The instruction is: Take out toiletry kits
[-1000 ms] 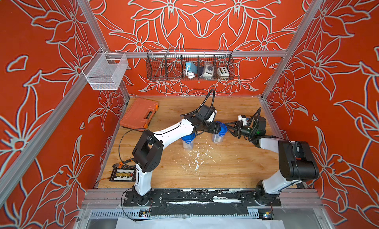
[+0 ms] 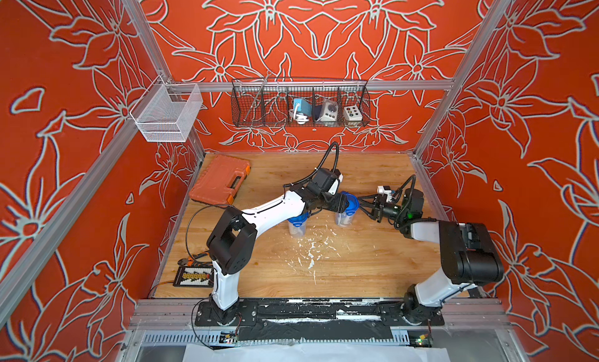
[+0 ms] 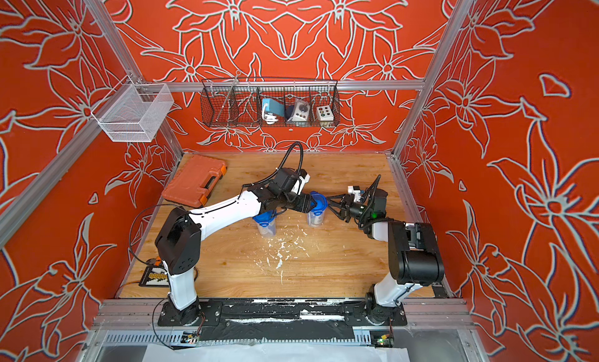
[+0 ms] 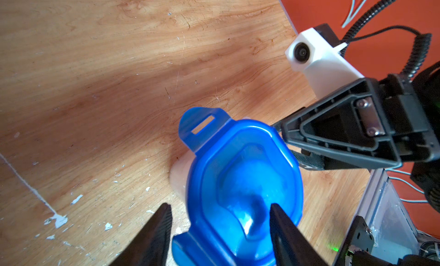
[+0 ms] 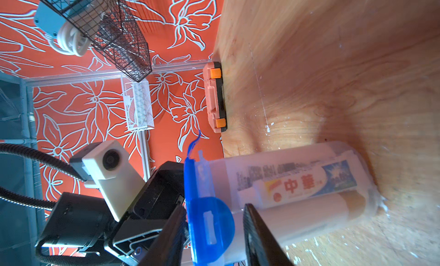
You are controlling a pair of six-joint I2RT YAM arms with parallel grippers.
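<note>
A translucent container [image 5: 298, 201] with a blue lid [image 4: 247, 188] stands on the wooden table, a toothpaste tube [image 5: 298, 183] visible inside it. The lid sits on the container, its slotted latch tab [image 5: 210, 229] facing the right gripper. My left gripper is open, its fingers on either side of the lid. From the right, my right gripper reaches the lid's edge with its fingers partly apart, one on each side of the latch tab; I cannot tell whether they touch it. A second blue-lidded container [image 2: 297, 227] stands to the left, partly under the left arm.
An orange tool case [image 2: 219, 180] lies at the back left. White scraps [image 2: 310, 249] are scattered in front of the containers. Above the back edge hangs a black wire basket [image 2: 299, 105], and a white mesh basket [image 2: 167, 117] is at the left. The front right table area is free.
The right gripper has drawn back slightly to the right in the last second. The left arm has shifted only slightly; the containers look unmoved.
</note>
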